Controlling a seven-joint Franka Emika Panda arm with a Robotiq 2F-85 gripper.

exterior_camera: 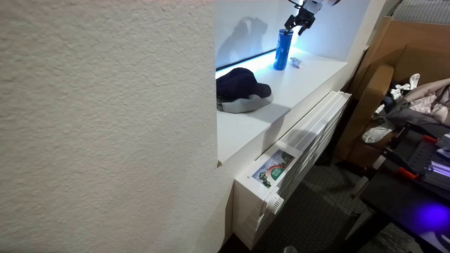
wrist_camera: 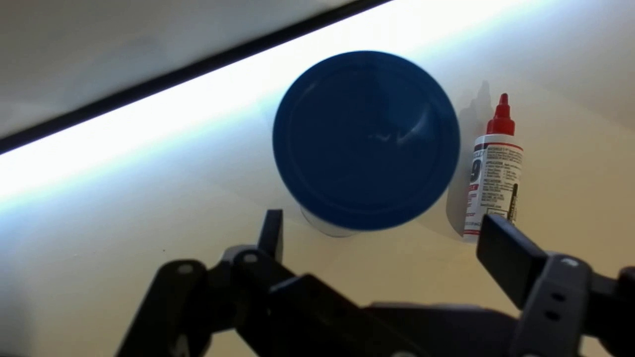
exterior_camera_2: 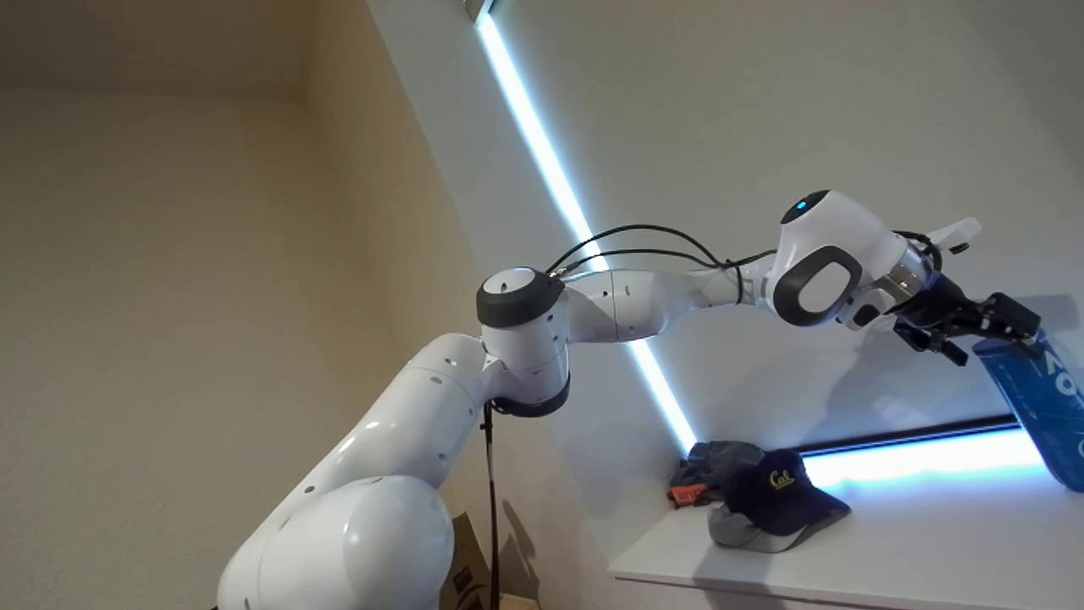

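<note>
A tall blue can [exterior_camera: 283, 50] stands upright on the white window sill [exterior_camera: 308, 82]; from above, the wrist view shows its round blue lid [wrist_camera: 366, 140]. My gripper is open, with nothing held between its fingers. In the wrist view the lid lies ahead of the fingertips, roughly centred between them. In exterior view 2 one finger [exterior_camera_2: 1011, 317] overlaps the can's top edge; whether they touch I cannot tell. A small white bottle with a red nozzle [wrist_camera: 494, 178] lies on the sill beside the can, its lower end partly behind the right finger.
Dark blue and grey caps [exterior_camera_2: 777, 493] lie on the sill, left of the can. A bright light strip [wrist_camera: 137, 125] runs along the wall's base. Below the sill is a white radiator [exterior_camera: 312, 130]. The sill's front is largely bare.
</note>
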